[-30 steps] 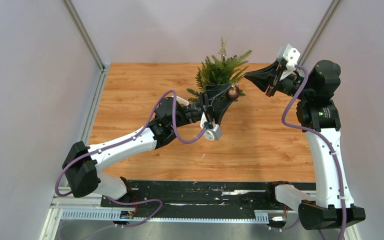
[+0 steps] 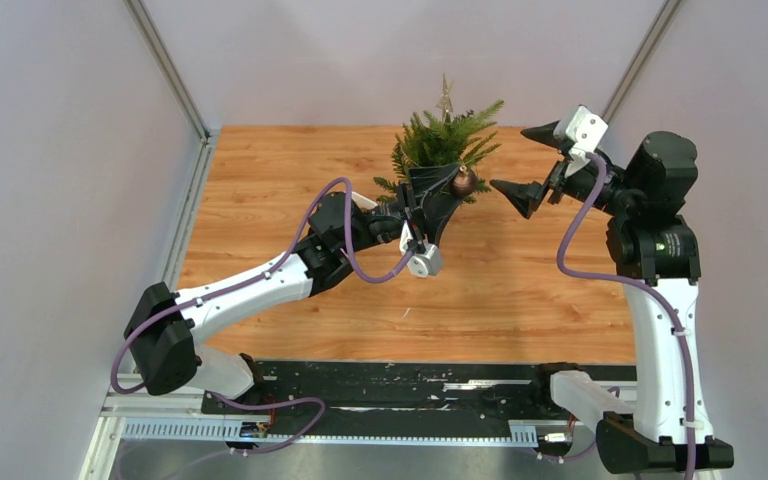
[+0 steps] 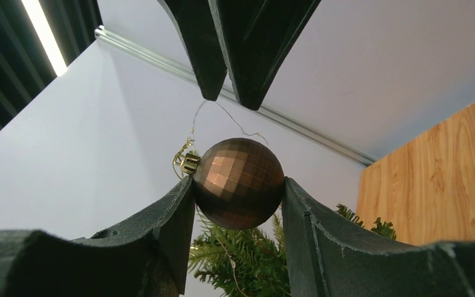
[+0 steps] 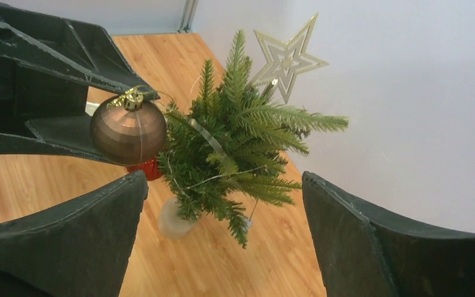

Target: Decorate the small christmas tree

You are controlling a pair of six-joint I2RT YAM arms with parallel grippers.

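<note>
A shiny brown bauble (image 3: 238, 182) with a gold cap is pinched from both sides by my left gripper, which is shut on it. Above it in the left wrist view, a thin thread arches near the tips of dark fingers (image 3: 247, 55) of the other arm; whether they touch cannot be told. The small green tree (image 4: 235, 136) stands behind the bauble, topped by a gold star (image 4: 287, 59). To the right of the bauble, my right gripper (image 2: 510, 158) is wide open and empty, its fingers framing the tree in the right wrist view.
The tree's pale base (image 4: 174, 219) rests on the wooden table (image 2: 290, 200). A red object (image 4: 150, 169) shows partly behind the bauble. Walls close in the back and both sides. The table's front half is clear.
My right gripper has gone from shut to wide open, its wrist shifting slightly right and toward the front. The left arm and the bauble stay almost still.
</note>
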